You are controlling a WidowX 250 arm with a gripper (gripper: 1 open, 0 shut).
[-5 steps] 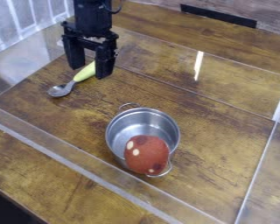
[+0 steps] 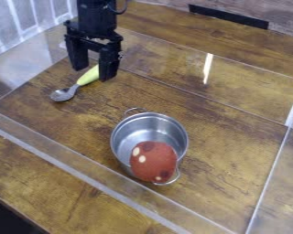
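Observation:
My gripper (image 2: 92,57) is a black two-fingered tool at the top left, pointing down. It hovers above a spoon (image 2: 66,92) with a pale yellow-green handle and metal bowl, lying diagonally on the wooden table. The fingers look spread apart, and nothing clear shows held between them. A metal pot (image 2: 139,128) with wire handles stands at the centre right, with a round red object with pale spots (image 2: 154,164) at its front, partly covering it.
The wooden table (image 2: 234,110) has wide free room at the right and front left. Clear walls line the left and right sides. A thin white strip (image 2: 208,69) stands out at the upper right.
The spoon and pot have not visibly moved.

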